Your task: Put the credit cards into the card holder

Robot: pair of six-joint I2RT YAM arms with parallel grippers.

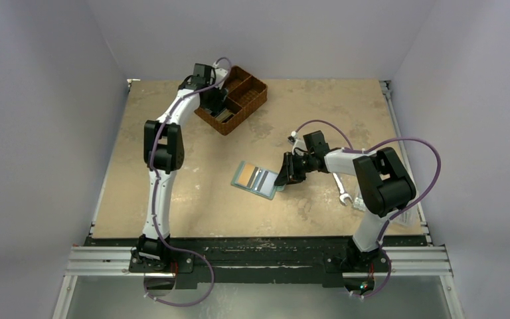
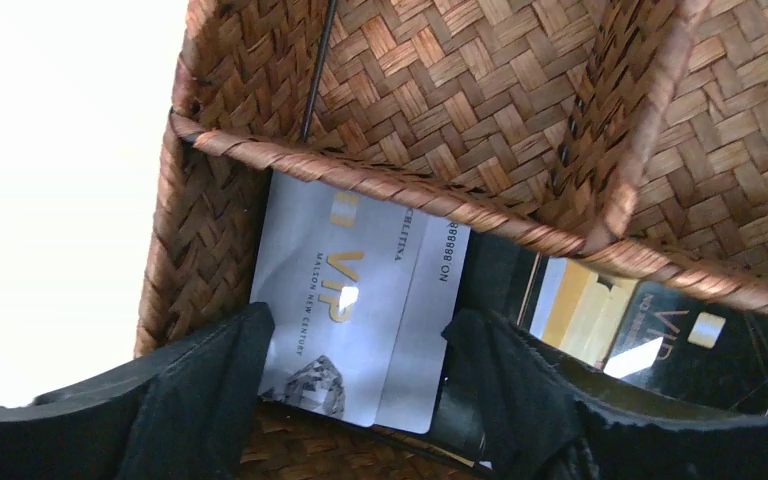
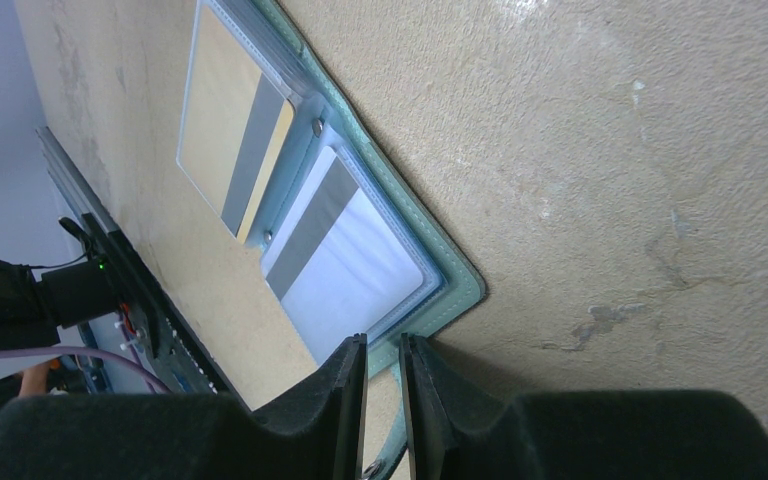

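In the left wrist view, overlapping white VIP cards lie inside the woven basket. My left gripper is open above them, one finger on each side, with nothing visibly clamped. Dark and gold cards lie farther right in the same compartment. The teal card holder rests unfolded on the table, a gold card in one pocket and a white card in the other. At its end, my right gripper is partly open, a narrow gap between its fingertips, close by the holder's edge; contact is unclear.
Two empty compartments of the basket adjoin the cards' one, and its dividers and walls stand up near the left fingers. A wrench lies right of the holder. Bare table stretches left of the holder.
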